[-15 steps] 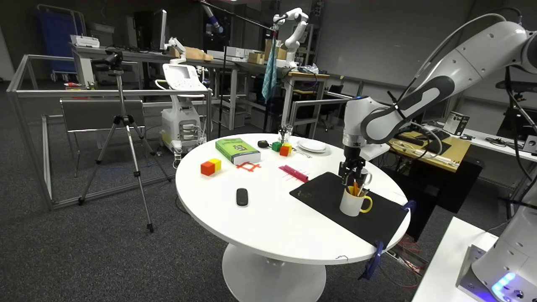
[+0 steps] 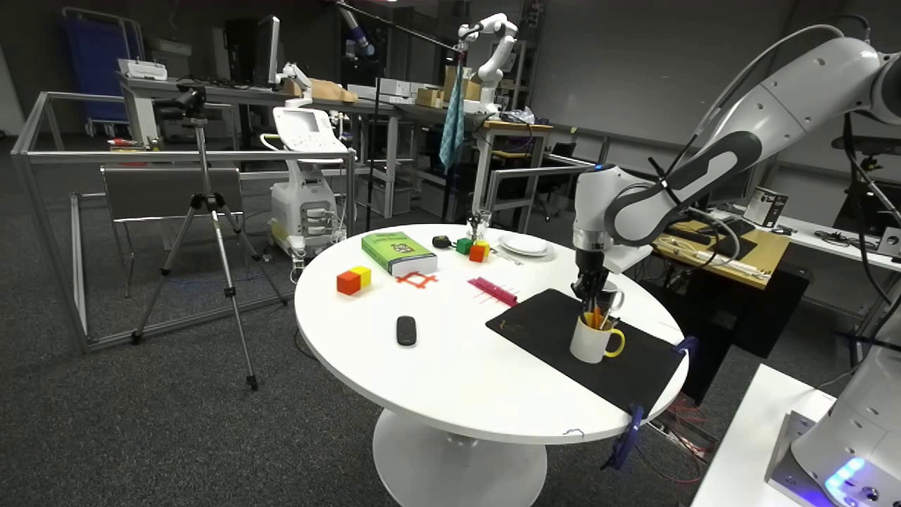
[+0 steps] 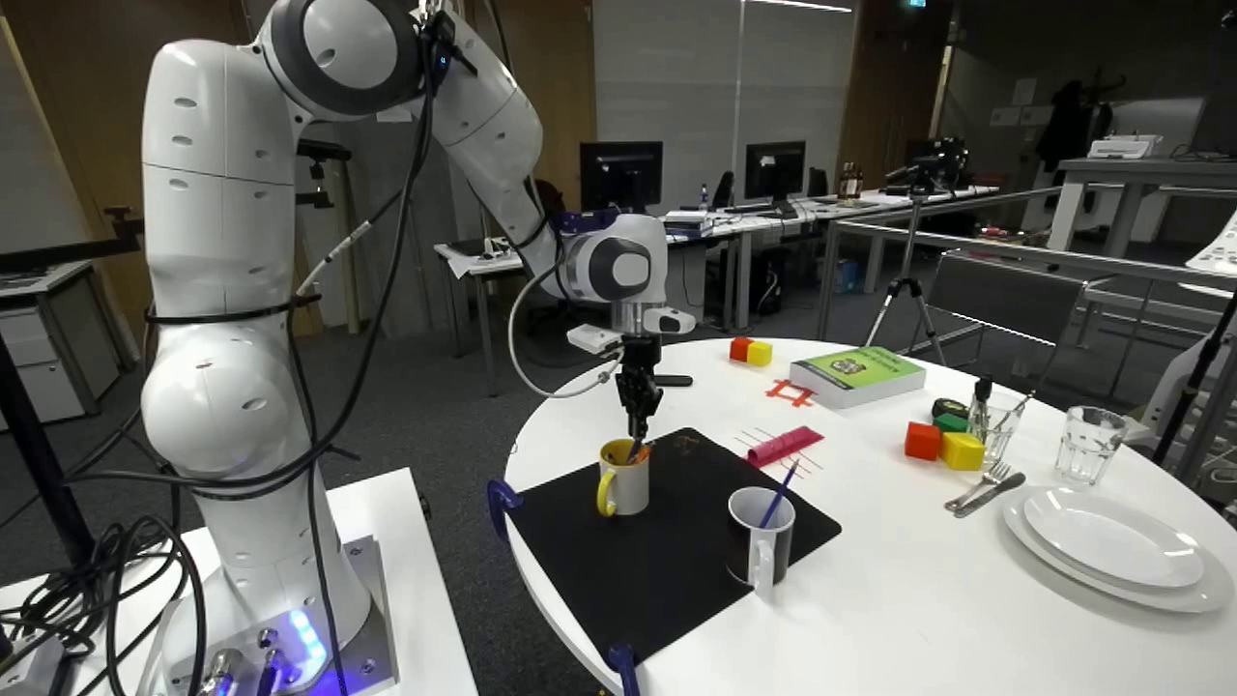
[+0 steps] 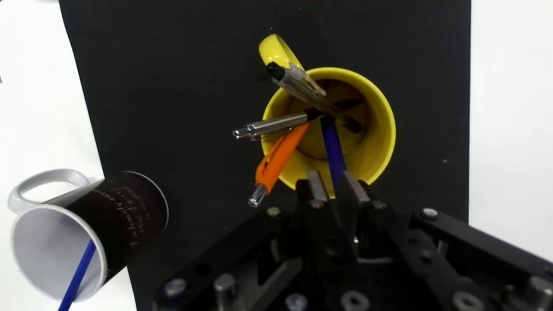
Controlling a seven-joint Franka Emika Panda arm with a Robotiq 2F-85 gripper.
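A white mug with a yellow inside and yellow handle point(image 4: 384, 122) stands upright on a black mat point(image 4: 197, 67). It holds a dark blue pen point(image 4: 333, 145), an orange pen point(image 4: 277, 158), a silver pen point(image 4: 277, 123) and a clear pen with a black end point(image 4: 303, 87). In the wrist view my gripper is over the mug's near rim, partly open. The blue pen runs into the narrow gap between its fingers; firm contact on both sides does not show. In the second exterior view the gripper point(image 3: 637, 429) points down just above the mug.
A dark mug point(image 3: 760, 536) with a white handle and a blue pen point(image 3: 779, 493) stands near the mat's edge. A red-pink block point(image 3: 785, 446), a green book point(image 3: 858, 373), cubes point(image 3: 923, 441), glasses point(image 3: 1090, 445) and plates point(image 3: 1194, 592) lie farther off.
My gripper's fingers have drawn closer together, and the hand has shifted slightly down in the first exterior view. The mug has stayed in place.
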